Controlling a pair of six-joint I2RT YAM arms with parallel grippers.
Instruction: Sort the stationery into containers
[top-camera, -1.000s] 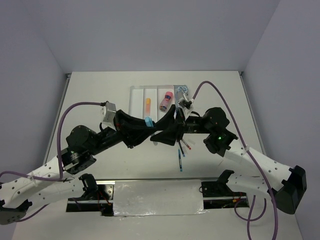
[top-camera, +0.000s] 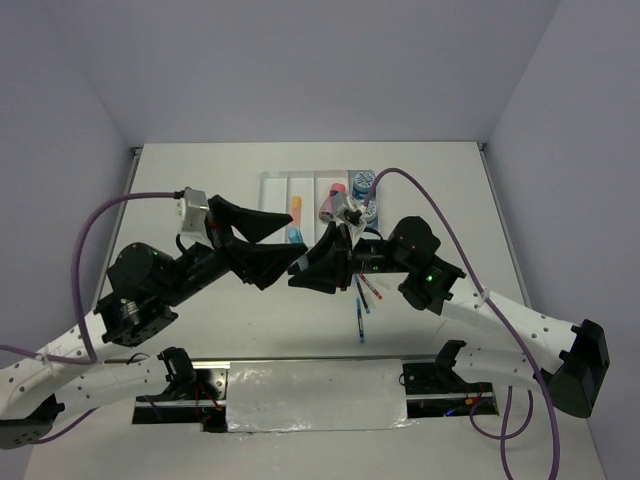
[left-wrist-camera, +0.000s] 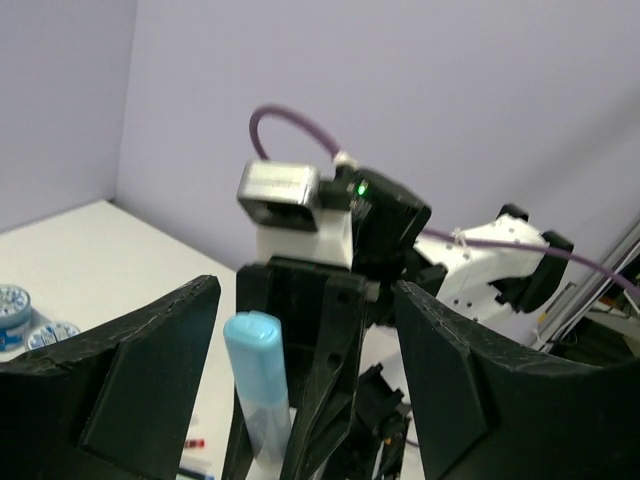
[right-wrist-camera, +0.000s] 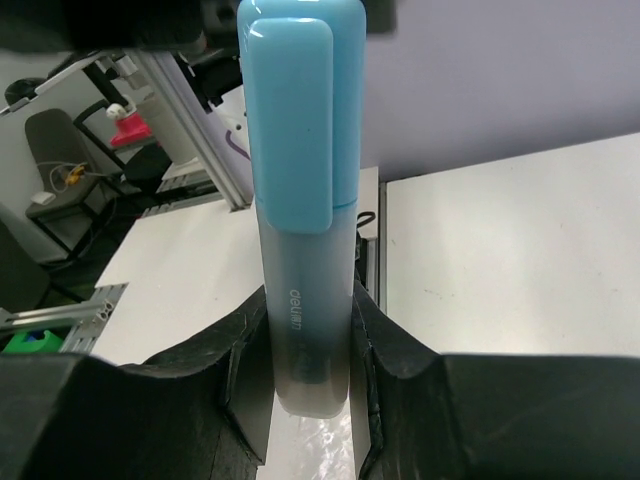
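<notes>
A pen with a light-blue cap and a clear, whitish barrel (right-wrist-camera: 306, 130) stands roughly upright in the right wrist view, my right gripper shut on its lower barrel. My left gripper is open; in its wrist view the blue cap (left-wrist-camera: 257, 350) shows in the gap between its spread fingers, which look clear of it. From above, the two grippers face each other over the table, the cap (top-camera: 295, 236) just visible beside the left fingers. Behind them, the divided white tray (top-camera: 272, 200) holds an orange stick-shaped item (top-camera: 296, 207) and a pink bottle-like item (top-camera: 330, 203).
Round blue-and-white items (top-camera: 364, 184) sit at the tray's right side. Several slim pens, among them a blue one (top-camera: 360, 320), lie on the table near the right gripper. The table's left and right far areas are bare.
The right gripper moved left to the pen and now has hold of it. The left gripper has spread its fingers and shifted slightly left.
</notes>
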